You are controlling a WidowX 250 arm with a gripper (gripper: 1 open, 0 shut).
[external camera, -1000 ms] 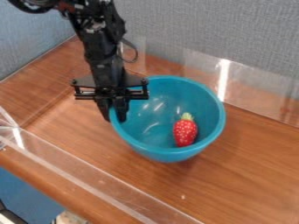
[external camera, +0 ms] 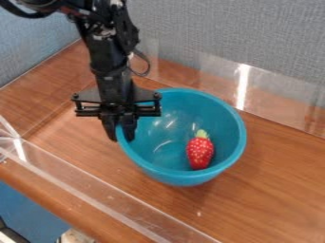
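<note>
A cyan bowl sits on the wooden table, holding a red strawberry with a green top in its right part. My black gripper is at the bowl's left rim, its fingers pointing down over it. Whether they are closed on the rim cannot be told from this view.
The wooden table is clear to the right and at the far left. A transparent strip runs along the front left edge, and another stands along the back before grey padded walls.
The gripper and bowl have shifted slightly toward the camera since about a second ago; otherwise little differs.
</note>
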